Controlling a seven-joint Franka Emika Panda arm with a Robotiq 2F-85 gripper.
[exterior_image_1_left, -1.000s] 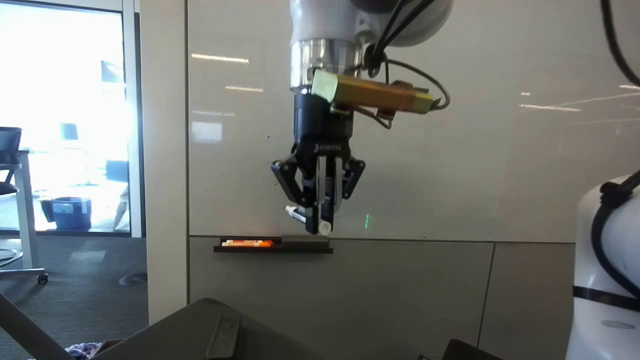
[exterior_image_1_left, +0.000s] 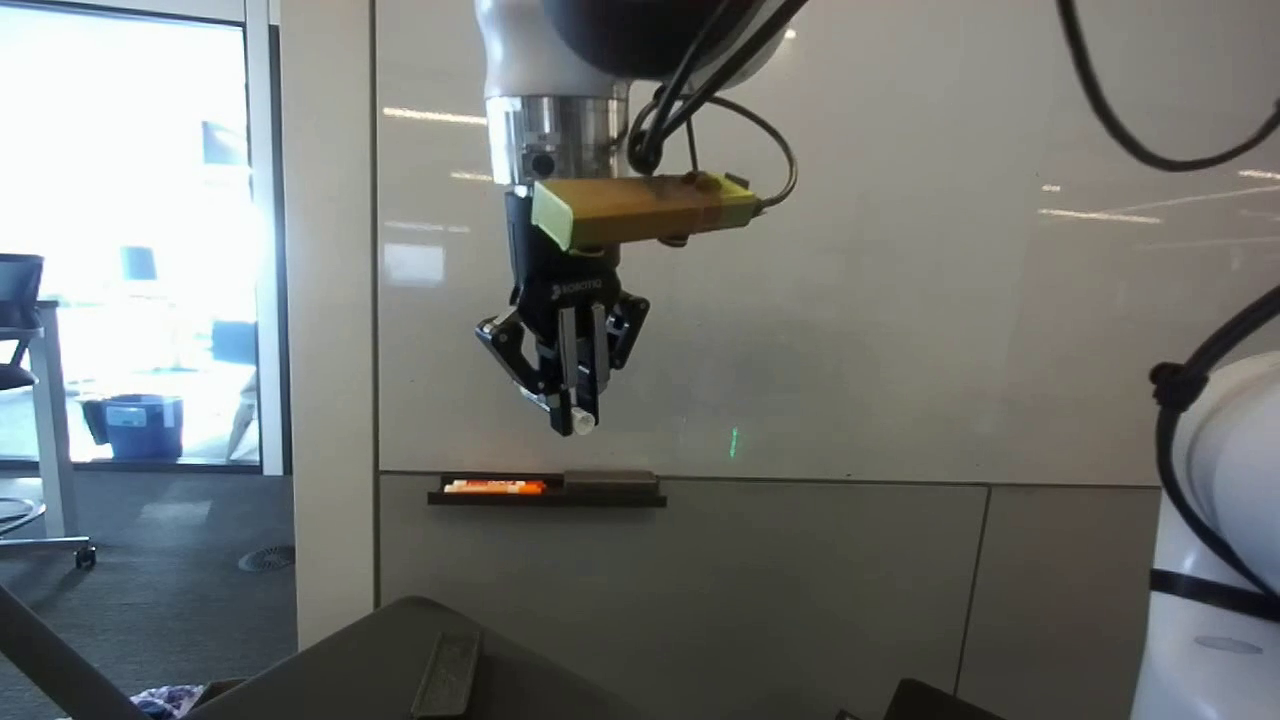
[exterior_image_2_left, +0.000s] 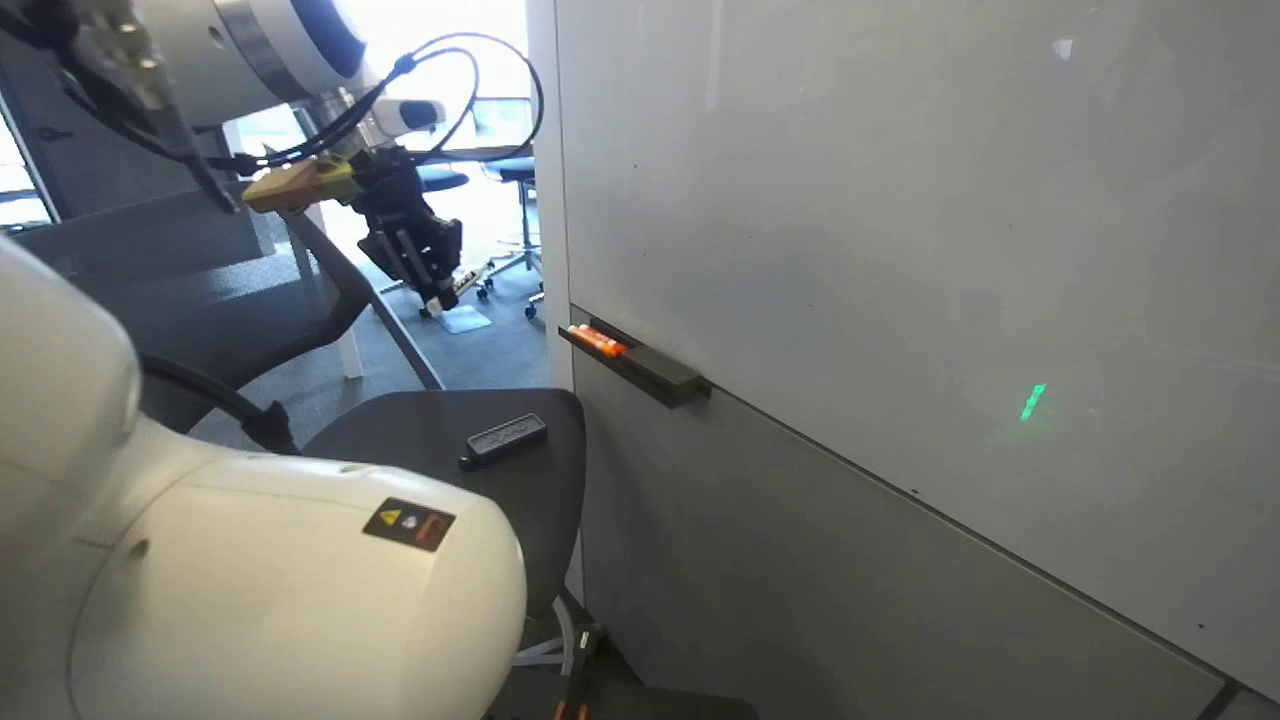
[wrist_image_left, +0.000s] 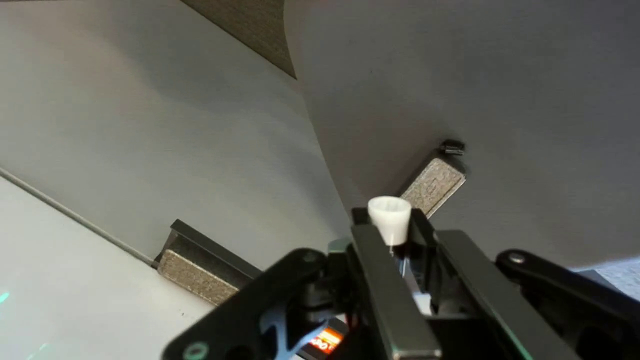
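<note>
My gripper (exterior_image_1_left: 576, 422) is shut on a white marker (exterior_image_1_left: 584, 422), held in the air in front of the whiteboard (exterior_image_1_left: 864, 288). In the wrist view the marker's round white end (wrist_image_left: 390, 217) pokes out between the fingertips, while most of its body is hidden by the fingers. Exterior view 2 has the gripper (exterior_image_2_left: 444, 294) left of the whiteboard and above the grey chair seat (exterior_image_2_left: 408, 420), with the marker (exterior_image_2_left: 465, 280) slanting across its tips. A short green mark (exterior_image_1_left: 734, 443) shows on the board, to the gripper's right in exterior view 1.
Mounted at the board's lower edge is a dark tray (exterior_image_1_left: 618, 499) with orange-and-white markers (exterior_image_1_left: 494, 487) and an eraser (exterior_image_1_left: 612, 478). Another eraser (exterior_image_2_left: 506, 437) lies on the chair seat. The robot's white arm base (exterior_image_2_left: 336, 588) fills the lower left of exterior view 2.
The gripper has moved left and slightly up in exterior view 1, carrying the marker. The marker's far end, seen sticking out to the left before, is now mostly behind the fingers.
</note>
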